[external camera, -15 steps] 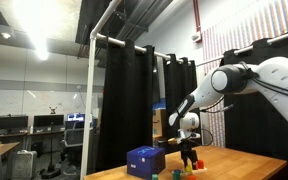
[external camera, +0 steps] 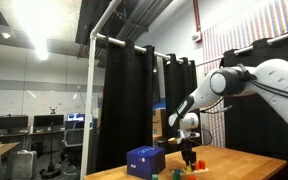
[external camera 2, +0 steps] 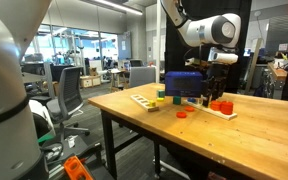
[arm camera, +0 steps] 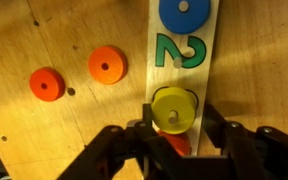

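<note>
Seen from above in the wrist view, a yellow disc-like piece [arm camera: 174, 110] sits between the fingers of my gripper, which is shut on it. It lies over the wooden number board [arm camera: 173, 83], covering part of it; whether it touches the board cannot be told. A green 2 [arm camera: 181, 51] and a blue ring [arm camera: 184, 13] show farther along the board. Just below the yellow piece, a red piece [arm camera: 178, 143] is partly hidden by it. Left of the board, an orange disc [arm camera: 107, 65] and a red disc [arm camera: 47, 84] lie on the table.
A dark blue box [external camera: 145, 162] stands on the wooden table [external camera 2: 232, 137] beside the work area. In the second exterior view, red pieces [external camera 2: 222, 106] are stacked on the board near the gripper. The table's near right part is clear.
No other object visibly moves.
</note>
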